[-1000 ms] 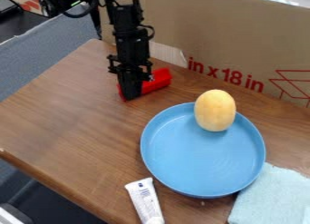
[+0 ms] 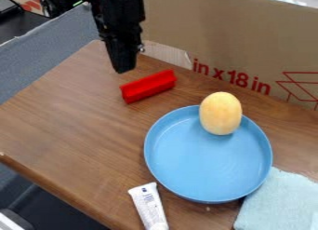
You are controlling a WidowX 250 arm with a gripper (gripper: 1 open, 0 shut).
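My black gripper (image 2: 122, 60) hangs at the top of the camera view, above and left of a red block lying on the wooden table. Whether its fingers are open or shut is hard to make out. A blue plate (image 2: 199, 175) holds a yellow egg-shaped object (image 2: 220, 114) near its back rim.
A white tube (image 2: 147, 206) lies at the front edge of the table (image 2: 69, 127), and a pale blue cloth (image 2: 280, 201) at the lower right. A cardboard box (image 2: 236, 33) borders the back. The left part of the table is clear.
My gripper has risen from the red block, leaving it on the table and fully in view. The plate and other objects are unmoved.
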